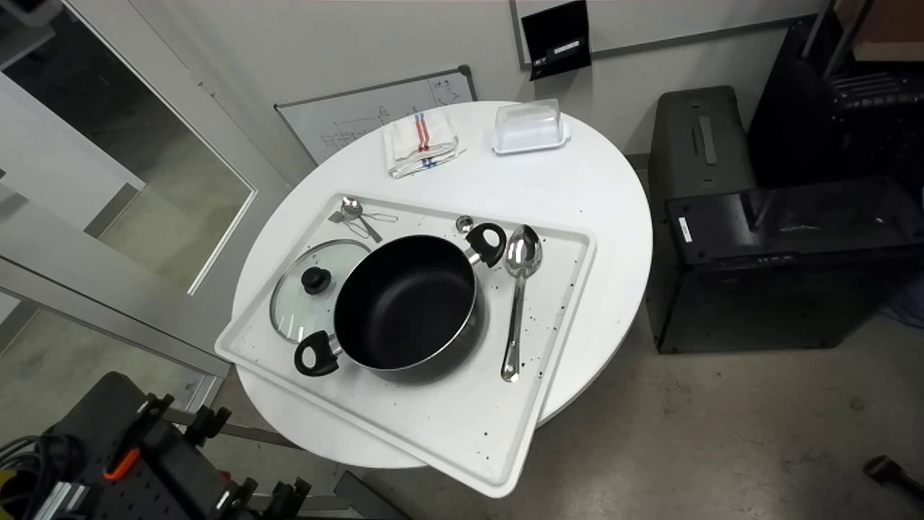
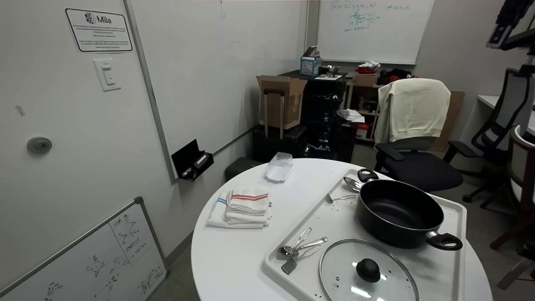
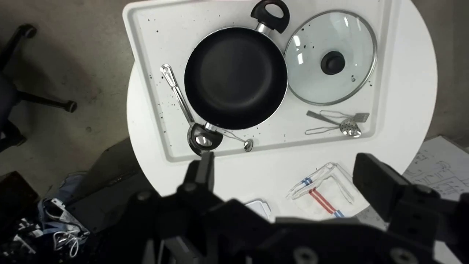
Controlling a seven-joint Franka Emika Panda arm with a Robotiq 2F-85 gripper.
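Observation:
An empty black pot (image 1: 407, 303) with two handles stands on the white tray (image 1: 433, 433). Beside it lies a glass lid (image 3: 307, 83) with a black knob, flat on the tray. A large metal spoon (image 1: 517, 295) rests on the pot's other side, its bowl partly under a pot handle in the wrist view. Small utensils (image 2: 296, 251) sit near a tray corner, and a little ladle (image 3: 248, 144) lies close to the tray's edge. In the wrist view my gripper is open, its fingers wide apart and nothing held, high above the table.
A folded striped towel (image 2: 245, 205) and a clear-lidded butter dish (image 1: 530, 128) occupy the table (image 1: 598, 199) beyond the tray. Bare tabletop lies between them and the tray. A tray corner overhangs the table edge.

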